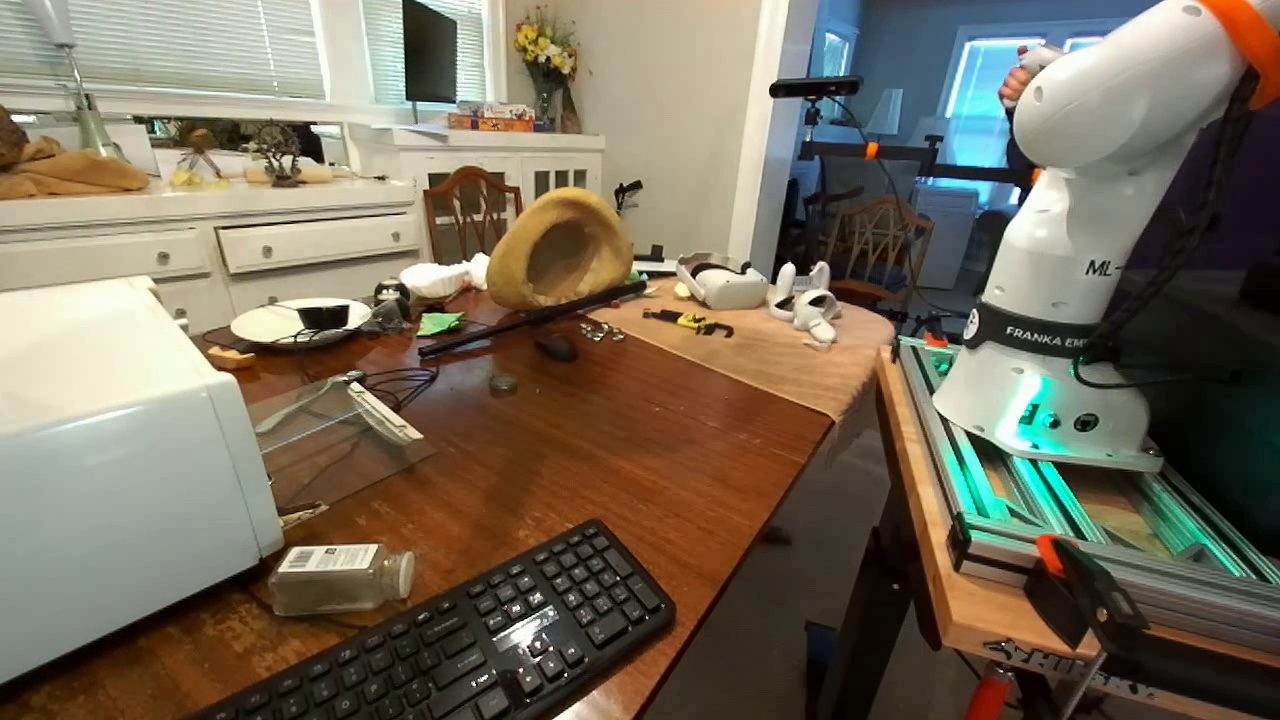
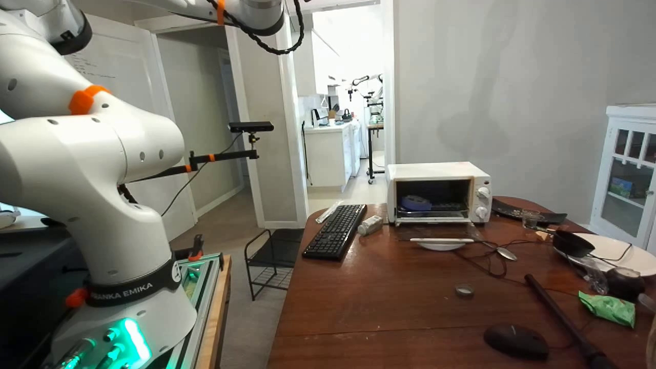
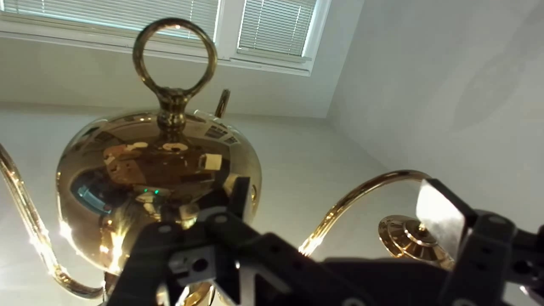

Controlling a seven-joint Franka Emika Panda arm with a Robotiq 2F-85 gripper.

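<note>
High up in the room, my gripper stands open, its two fingers far apart and nothing held between them. Behind it in the wrist view hangs a shiny brass lamp (image 3: 158,153) with a ring on its end and curved arms; whether the gripper touches it, I cannot tell. Both exterior views cut off the gripper. On the table lie a black keyboard (image 2: 336,230), a clear jar (image 1: 342,578) on its side and a dark round lid (image 2: 464,289). A white toaster oven (image 2: 439,191) sits at one end, its door lowered and something blue inside.
A black rod (image 2: 562,320), a mouse (image 2: 516,341), a green packet (image 2: 607,308) and a white plate (image 1: 266,324) are on the table. Farther along are a straw hat (image 1: 510,258) and a VR headset (image 1: 726,286). Mid-table is mostly clear.
</note>
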